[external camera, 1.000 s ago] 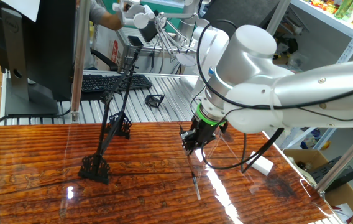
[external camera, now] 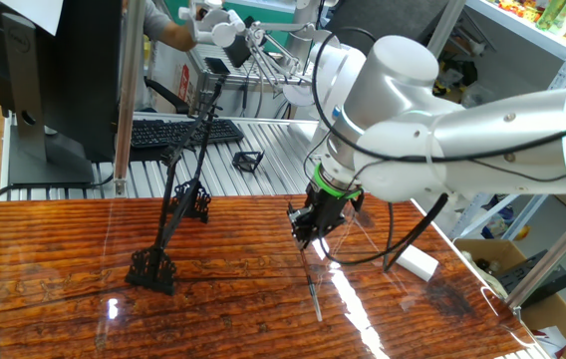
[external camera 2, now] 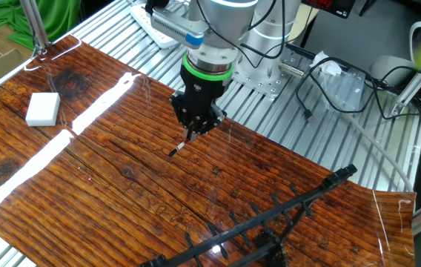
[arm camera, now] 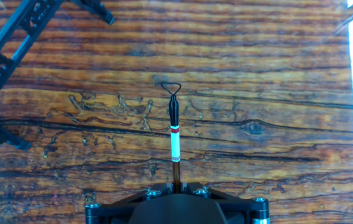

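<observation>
A slim brush-like tool [arm camera: 175, 143] with a brown shaft, a white section, a red band and a black end carrying a thin loop extends from my gripper. The fingers are shut on its brown shaft. In exterior view 1 the tool [external camera: 314, 295] slants down from the gripper [external camera: 304, 242] over the wooden tabletop; whether its tip touches the wood I cannot tell. Exterior view 2 shows the tool [external camera 2: 178, 148] below the gripper [external camera 2: 191, 130]. A black rack [external camera: 170, 207] with a row of pegs stands apart from the gripper, to its left in exterior view 1.
A white block [external camera 2: 43, 109] lies on the wooden tabletop [external camera 2: 114, 185]. Behind the wood, a keyboard [external camera: 185, 133] and a small black frame [external camera: 248, 160] rest on the ribbed metal table. Bare wood lies between the gripper and the rack.
The upper part of the arm has shifted slightly, while the gripper and the tool stay almost in the same place. The rack and the white block have not moved.
</observation>
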